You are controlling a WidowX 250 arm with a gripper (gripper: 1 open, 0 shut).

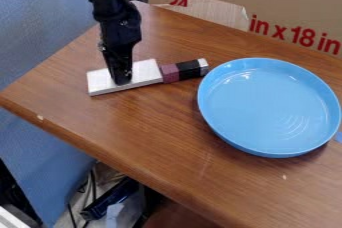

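Note:
My black gripper (120, 72) reaches down onto the white part of a long block (142, 79), near its middle. The block lies on the wooden table, with a dark red section and a black end pointing right. Whether the fingers are open or closed on it is too small and dark to tell. A light blue plate (267, 107) lies just right of the block.
The wooden table (160, 152) is clear in front of and behind the block. A cardboard box (267, 2) with red print stands along the back. Bags and other items lie below the table's left edge.

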